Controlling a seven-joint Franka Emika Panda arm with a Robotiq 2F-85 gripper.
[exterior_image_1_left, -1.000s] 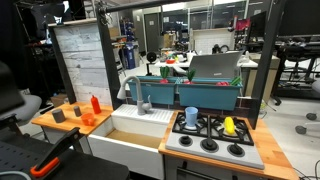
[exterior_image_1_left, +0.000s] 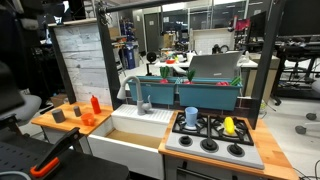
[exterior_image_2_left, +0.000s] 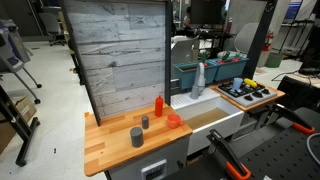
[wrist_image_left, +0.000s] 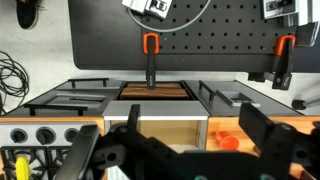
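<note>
My gripper stands open in the wrist view, its two dark fingers (wrist_image_left: 133, 122) far apart and nothing seen between them. Below it lie the counter's front and the sink. A blue cup (exterior_image_1_left: 190, 115) and a yellow object (exterior_image_1_left: 229, 126) rest on the stove (exterior_image_1_left: 213, 148). On the wooden counter to the left are a red bottle (exterior_image_2_left: 159, 106), an orange-red bowl (exterior_image_2_left: 174, 121), and grey cups, the larger one (exterior_image_2_left: 136, 135) closer to the front edge. The sink basin (exterior_image_1_left: 136, 139) looks empty.
A grey faucet (exterior_image_1_left: 140, 93) rises behind the sink. Behind the counter runs a blue-green planter shelf (exterior_image_1_left: 205, 94), and a whitish plank wall (exterior_image_2_left: 130, 66) backs the left side. The black perforated table (wrist_image_left: 230, 38) lies before the counter, with orange-ended clamps (wrist_image_left: 151, 45).
In exterior view 1, the dark arm at the upper left has shifted and fills more of that corner. The objects on the counter and stove have stayed put.
</note>
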